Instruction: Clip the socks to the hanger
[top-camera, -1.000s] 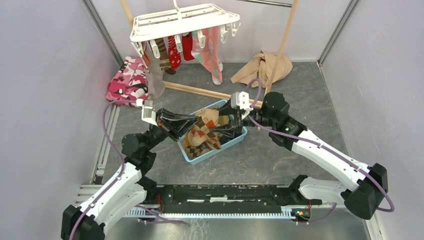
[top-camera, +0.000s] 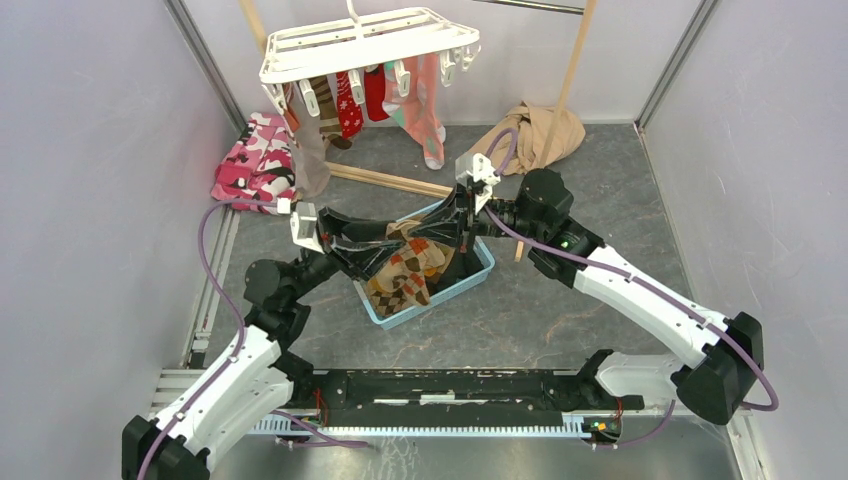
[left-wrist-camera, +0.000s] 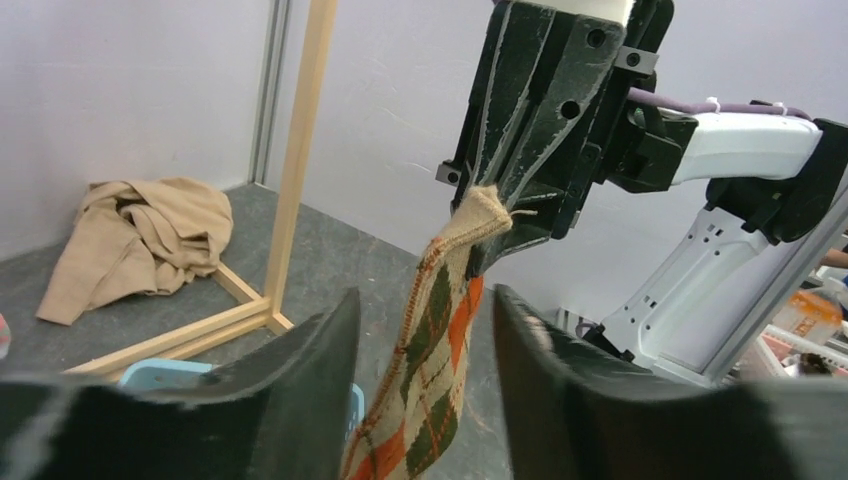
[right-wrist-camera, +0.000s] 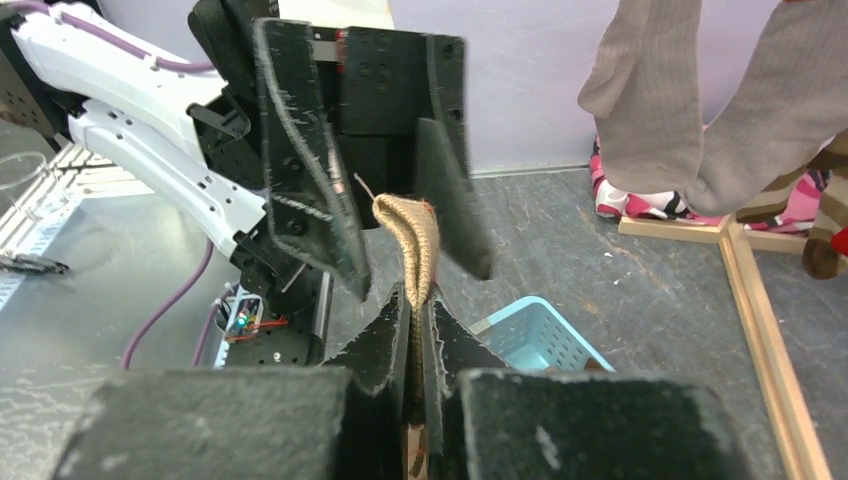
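Note:
A tan argyle sock with orange and green diamonds (left-wrist-camera: 420, 390) dangles from my right gripper (top-camera: 440, 228), which is shut on its top edge (right-wrist-camera: 410, 225). My left gripper (top-camera: 355, 250) is part open around the sock's near side, its fingers apart and blurred in the left wrist view. Below both, the light blue basket (top-camera: 445, 292) (right-wrist-camera: 515, 320) holds more patterned and dark fabric. The white hanger (top-camera: 370, 43) at the back has grey, striped, red and pink socks (top-camera: 415, 115) clipped to it.
Wooden rods (top-camera: 385, 180) (right-wrist-camera: 760, 350) lie behind the basket. Pink camouflage fabric (top-camera: 250, 160) is at the back left, tan cloth (top-camera: 540, 130) at the back right. Bare grey floor surrounds the basket.
My right gripper has risen and shifted slightly inward with the sock. My left gripper has moved slightly, and its fingers have parted.

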